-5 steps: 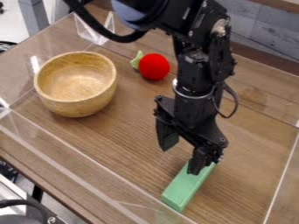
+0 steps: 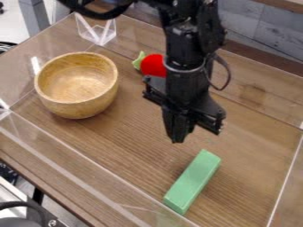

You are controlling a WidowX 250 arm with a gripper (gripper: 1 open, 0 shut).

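Note:
The black gripper [image 2: 178,129] hangs over the middle of the wooden table, above and behind a green block [image 2: 193,183] lying lengthwise at the front right. Whether its fingers are open or shut is hard to tell. A red round object [image 2: 151,64] with a green part is behind the arm, partly hidden. A beige wooden bowl [image 2: 73,106] sits at the left.
A clear plastic item [image 2: 99,28] stands at the back left. The table [image 2: 95,168] is otherwise bare at the front left and on the right side. A dark cable lies at the bottom left corner.
The gripper has risen and moved back, away from the green block, toward the red object, which it now partly hides. The green block lies about where it was.

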